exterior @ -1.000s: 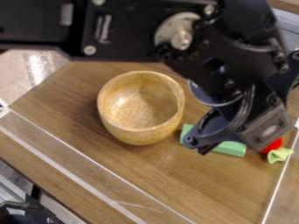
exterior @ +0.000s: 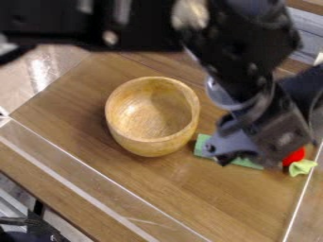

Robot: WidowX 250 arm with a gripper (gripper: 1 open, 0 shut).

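My gripper (exterior: 263, 132) hangs over the right side of the wooden table, open, its dark fingers low above a green block (exterior: 202, 146) and close to a red object (exterior: 296, 156). A light green piece (exterior: 301, 167) lies beside the red one. Part of the green block is hidden behind the gripper. Whether the fingers touch anything is unclear, as the arm is blurred.
An empty wooden bowl (exterior: 153, 117) stands left of the gripper. The table (exterior: 139, 198) is bare in front of the bowl and to its left. Clear strips run along its edges.
The arm and gripper have shifted slightly and now appear blurred. The bowl and objects on the table look unmoved.
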